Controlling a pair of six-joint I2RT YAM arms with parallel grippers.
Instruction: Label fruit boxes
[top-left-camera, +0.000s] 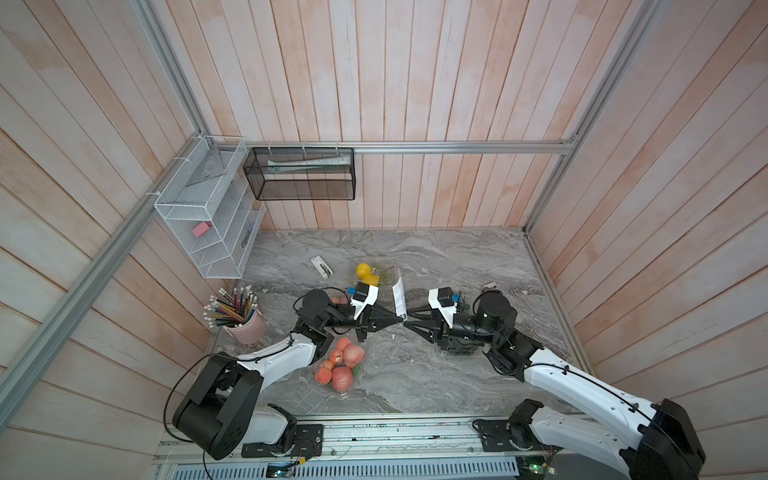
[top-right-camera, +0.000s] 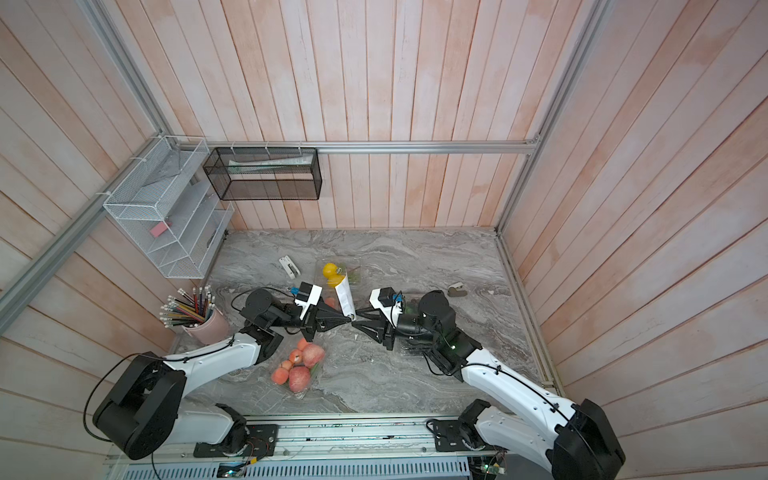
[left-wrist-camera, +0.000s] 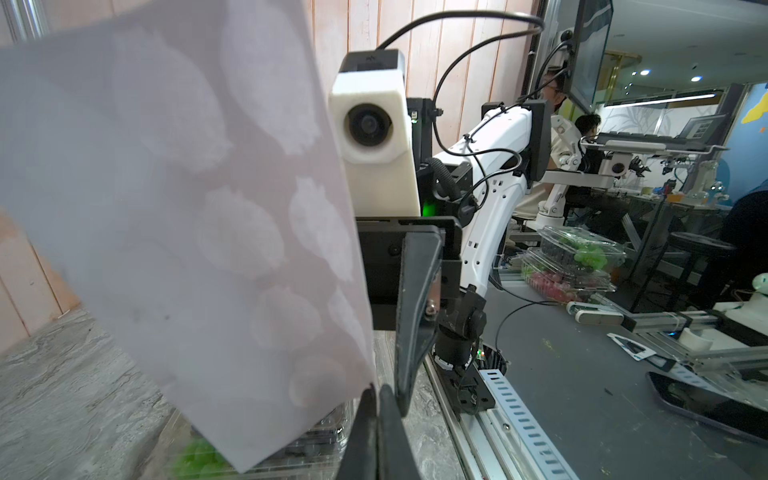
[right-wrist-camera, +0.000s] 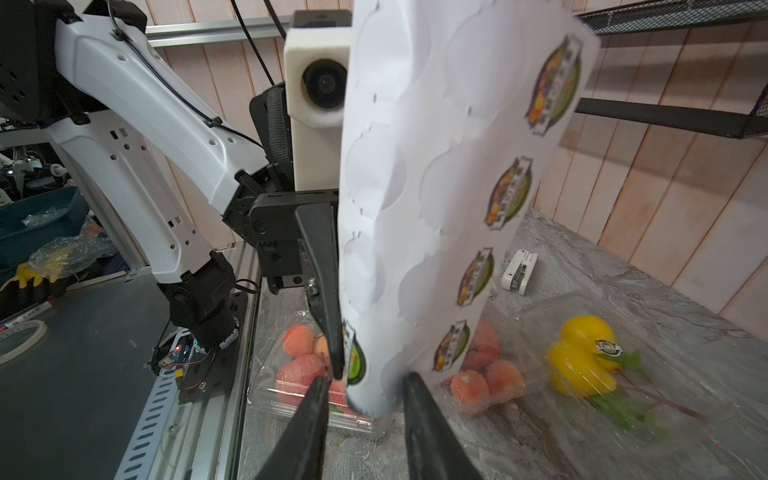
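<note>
A white label sheet (right-wrist-camera: 448, 184) stands up in the air, its round fruit labels facing the right wrist view and its plain back facing the left. My left gripper is shut at the sheet's lower corner and holds it. In the right wrist view my right gripper is open, with the sheet's lower end just ahead of its blurred fingertips. Both grippers meet nose to nose over mid-table. Clear boxes hold peach-like fruit (right-wrist-camera: 300, 372), more peaches (right-wrist-camera: 480, 384) and a yellow duck-shaped item (right-wrist-camera: 580, 360), which bears a label.
Beneath the sheet lies a clear box with green contents (left-wrist-camera: 200, 460). A white stapler-like object (top-left-camera: 321, 266) rests behind the left arm. A pink pencil cup (top-left-camera: 246, 329), white wire shelf (top-left-camera: 209, 232) and black mesh basket (top-left-camera: 300, 192) stand along the left and back. The back right table is mostly clear.
</note>
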